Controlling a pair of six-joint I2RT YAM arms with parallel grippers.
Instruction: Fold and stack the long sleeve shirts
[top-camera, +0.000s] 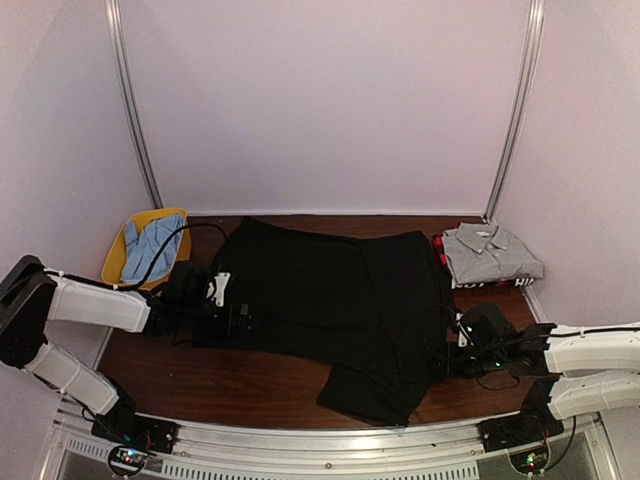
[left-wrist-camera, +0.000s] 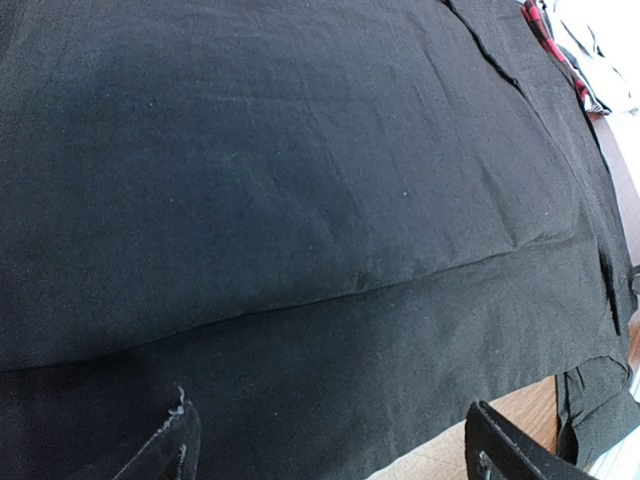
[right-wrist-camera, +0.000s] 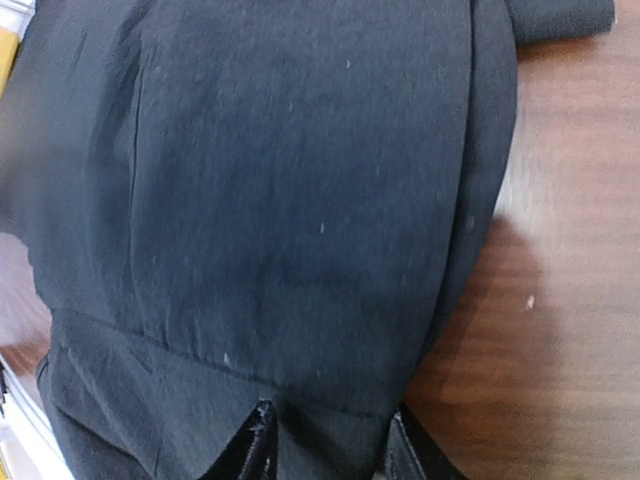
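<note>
A black long sleeve shirt (top-camera: 310, 290) lies spread across the table, one sleeve (top-camera: 365, 393) bent down toward the front edge. Over its left side my left gripper (top-camera: 242, 318) stands open; in the left wrist view its fingers (left-wrist-camera: 165, 445) are wide apart above the cloth. At the shirt's right edge is my right gripper, its fingers part open with dark cloth between and beneath them. Whether they touch the cloth is hard to tell. On the right, a grey folded shirt (top-camera: 490, 252) tops a small stack with a red-checked edge.
A yellow bin (top-camera: 115, 262) holding a light blue garment (top-camera: 150, 246) stands at the back left. Bare brown table (top-camera: 230, 385) shows along the front. Walls close in the left, back and right sides.
</note>
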